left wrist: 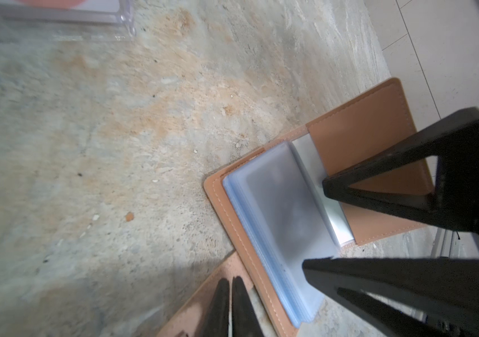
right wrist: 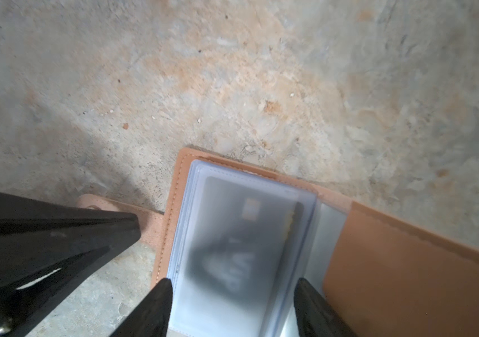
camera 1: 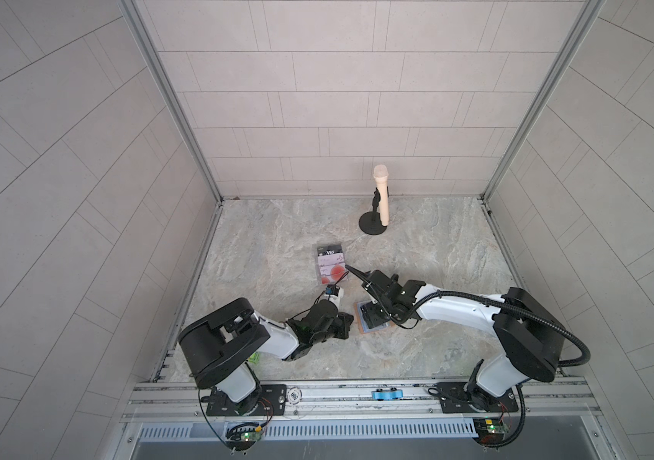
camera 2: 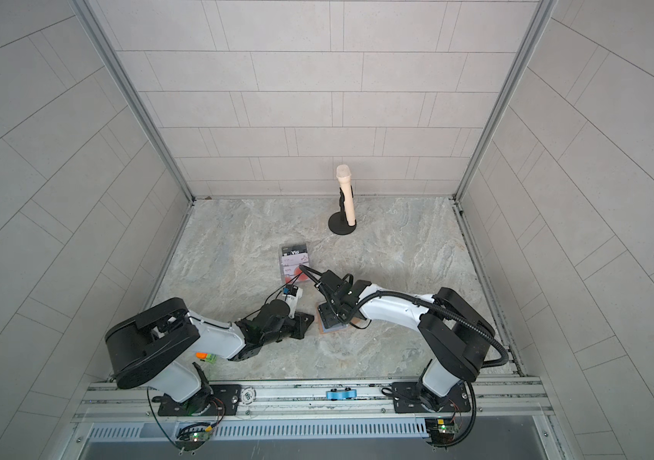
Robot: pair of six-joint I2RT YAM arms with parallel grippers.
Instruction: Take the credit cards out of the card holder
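Note:
The card holder lies unfolded on the table, a tan leather cover (left wrist: pixel 374 134) with a stack of clear bluish sleeves (right wrist: pixel 233 247). A grey face shows through the top sleeve; separate cards cannot be made out. At its left edge, my left gripper has its fingers nearly together over the holder's narrow strap (left wrist: pixel 211 295). Whether the strap is pinched is unclear. My right gripper is open above the sleeves, one finger (right wrist: pixel 155 303) toward their left side and the other (right wrist: pixel 309 306) toward the fold, nothing held between them.
Behind the grippers lies a flat pink-and-black package (camera 1: pixel 330 264). A microphone (camera 1: pixel 382 195) on a black stand is farther back. Some small green thing (camera 1: pixel 254 357) is partly under the left arm. The two grippers stand close together.

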